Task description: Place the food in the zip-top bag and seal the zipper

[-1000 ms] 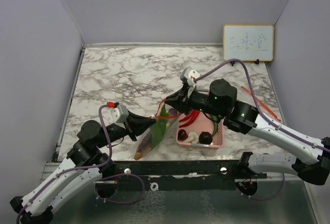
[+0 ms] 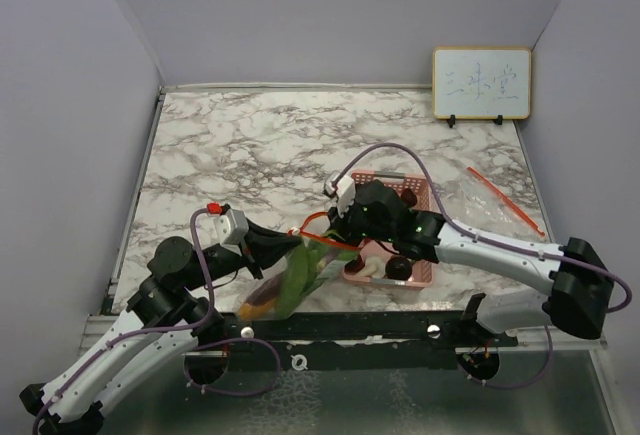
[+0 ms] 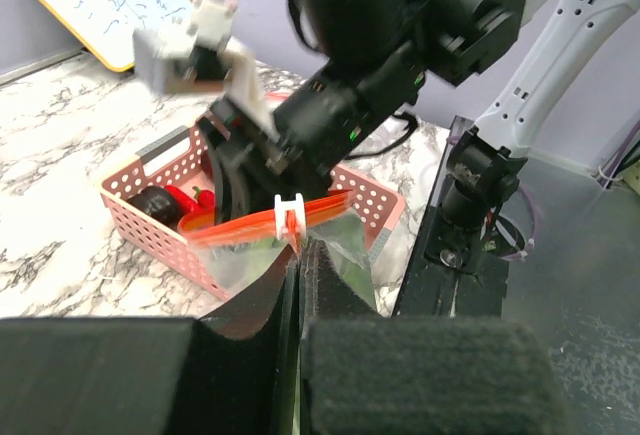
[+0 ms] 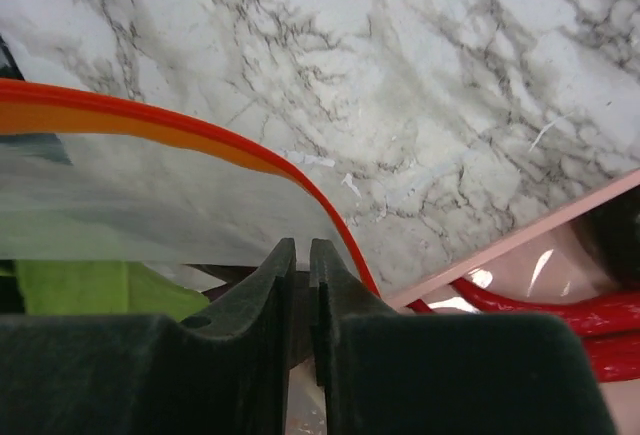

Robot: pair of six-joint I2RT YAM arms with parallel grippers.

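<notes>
The zip top bag (image 2: 305, 270) hangs over the table's front left of the basket, green vegetables inside. My left gripper (image 2: 290, 238) is shut on the bag's orange zipper edge by its white slider (image 3: 290, 213). My right gripper is at the bag's mouth above the basket's left side, its fingers close together beside the orange rim; whether they hold anything I cannot tell.
The pink basket (image 2: 424, 270) holds dark round vegetables, red peppers (image 4: 540, 315) and pale pieces. An empty bag (image 2: 490, 205) lies at the right, a whiteboard (image 2: 481, 83) stands at the back. The back-left table is clear.
My right gripper has moved lower at the bag's mouth, tipping downward. The bag's body has shifted and spread. The left arm is nearly still.
</notes>
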